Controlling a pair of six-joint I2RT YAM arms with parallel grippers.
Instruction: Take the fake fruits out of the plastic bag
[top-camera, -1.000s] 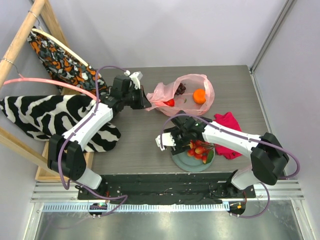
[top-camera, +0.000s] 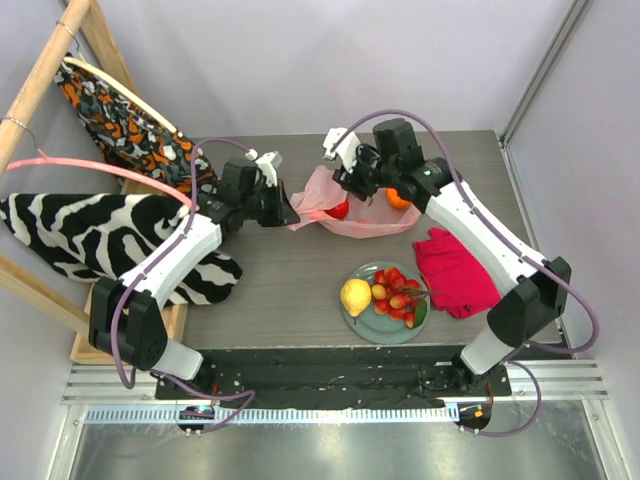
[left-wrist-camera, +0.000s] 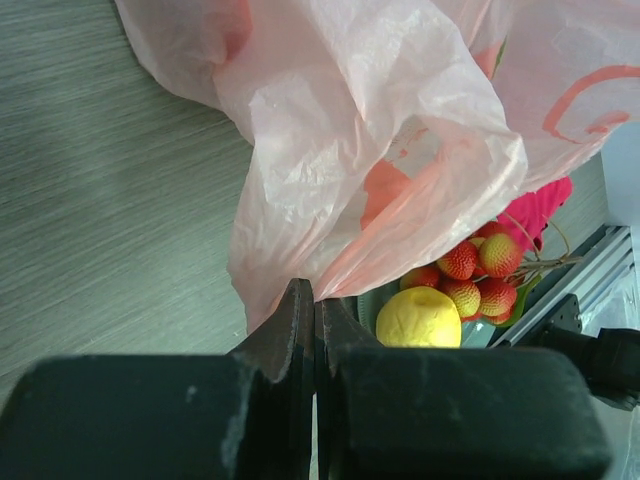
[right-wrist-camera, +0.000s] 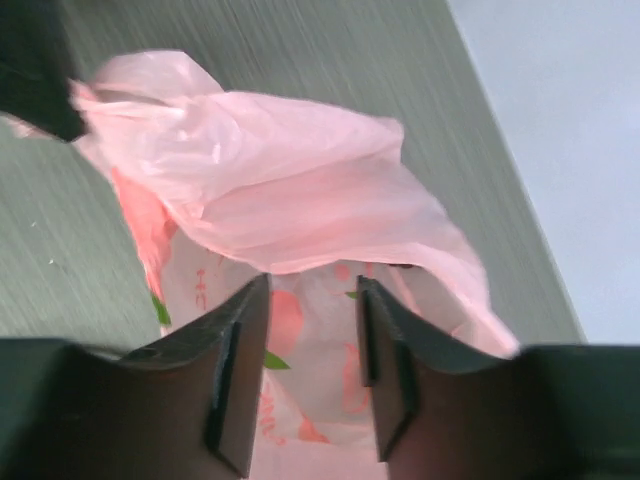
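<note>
The pink plastic bag (top-camera: 372, 229) lies open at the back of the table. Inside it are an orange (top-camera: 398, 198) and a red fruit (top-camera: 339, 209), both partly covered. My left gripper (top-camera: 292, 217) is shut on the bag's edge; in the left wrist view the thin plastic (left-wrist-camera: 300, 230) runs into its fingertips. Over the bag hangs my right gripper (top-camera: 347, 180), its fingers (right-wrist-camera: 240, 370) apart and nothing between them. On the green plate (top-camera: 357, 318) lie a yellow fruit (top-camera: 355, 296) and a bunch of red fruits (top-camera: 398, 291).
A crumpled red cloth (top-camera: 457, 275) lies right of the plate. At the left, a wooden rack (top-camera: 45, 70) with patterned cloths stands close to the left arm. The table is bare left of the plate.
My right gripper has risen from the plate to above the bag, leaving the yellow fruit on the plate. The bag's back rim now lies lower. The left gripper has hardly moved.
</note>
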